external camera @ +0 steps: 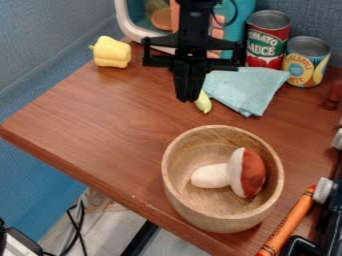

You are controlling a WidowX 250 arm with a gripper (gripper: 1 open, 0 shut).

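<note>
My black gripper (187, 85) hangs over the back middle of the table, just above and left of a small pale yellow object (202, 101), partly behind it, beside a light blue cloth (246, 90). I cannot tell whether its fingers are open or shut. A wooden bowl (187, 200) in front holds a toy mushroom (247, 172) with a red-brown cap and white stem. A yellow pepper-like toy (112, 52) lies at the back left.
Two cans, tomato sauce (267, 40) and a yellow one (306, 62), stand at back right by a white-and-teal toy microwave (127, 20). An orange crayon-like item (287, 226) lies at the right edge. The left of the wooden table (80, 125) is clear.
</note>
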